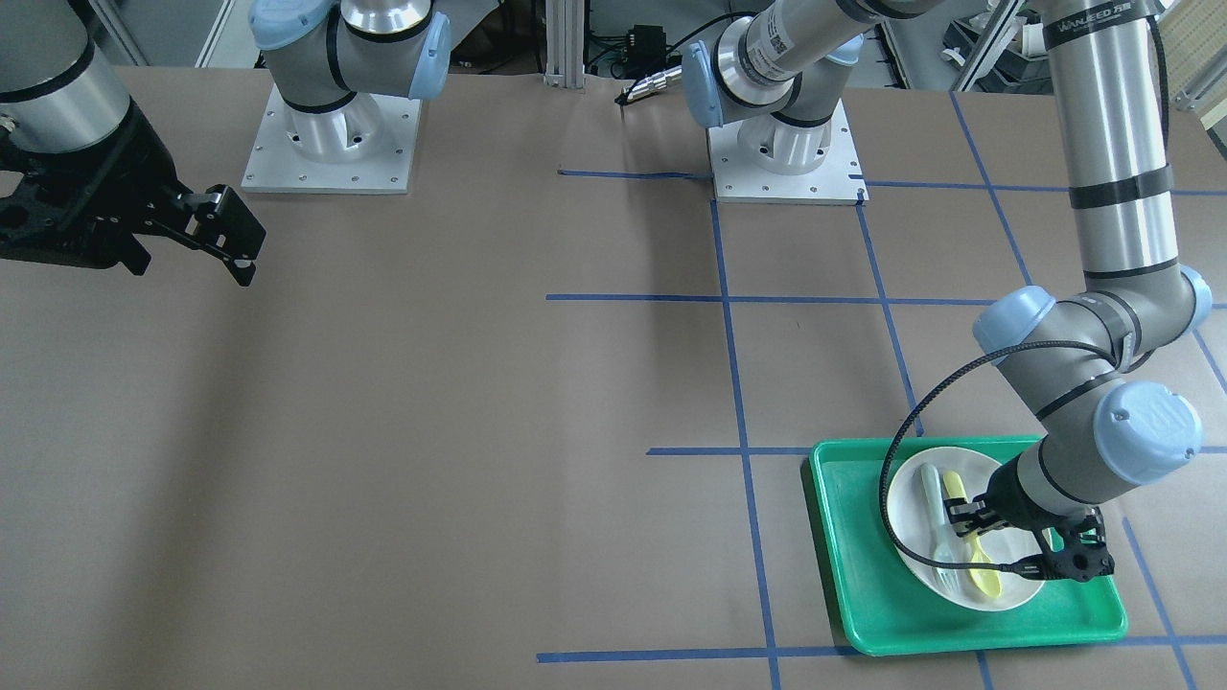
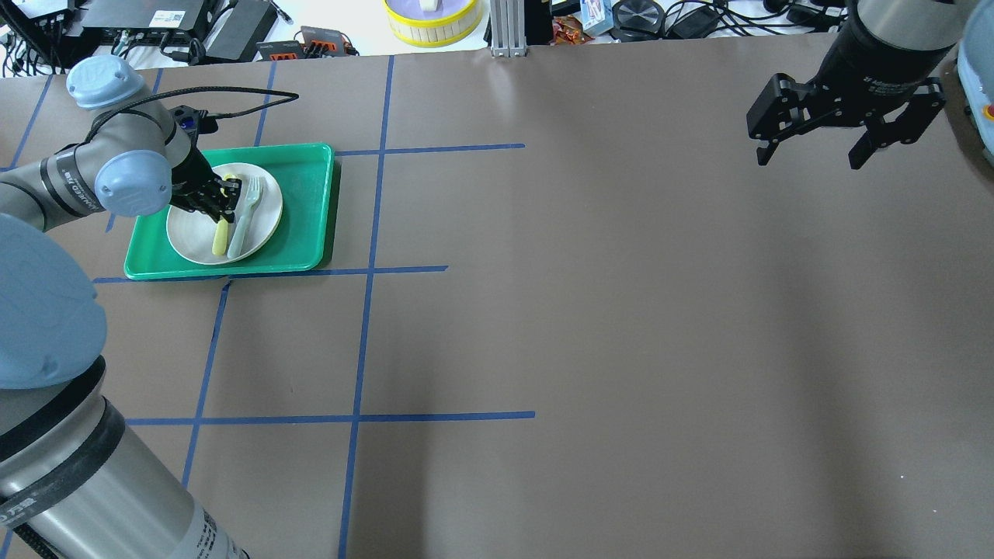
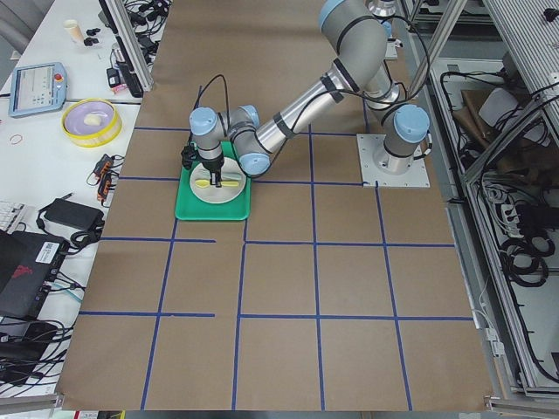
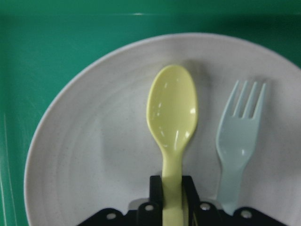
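Observation:
A green tray (image 1: 851, 598) holds a white plate (image 4: 94, 136) with a yellow spoon (image 4: 171, 108) and a pale blue fork (image 4: 240, 136) lying side by side on it. My gripper is down over the plate; in the left wrist view its black fingers are closed on the spoon's handle, with the spoon's bowl pointing away from them. The fork lies to the right, outside the fingers. In the front view the gripper partly hides the plate and cutlery.
A second black gripper (image 2: 843, 112) hangs at the other side of the table, well away from the tray. The taped brown tabletop (image 2: 652, 326) between them is clear. Other arm bases stand at the table's edge.

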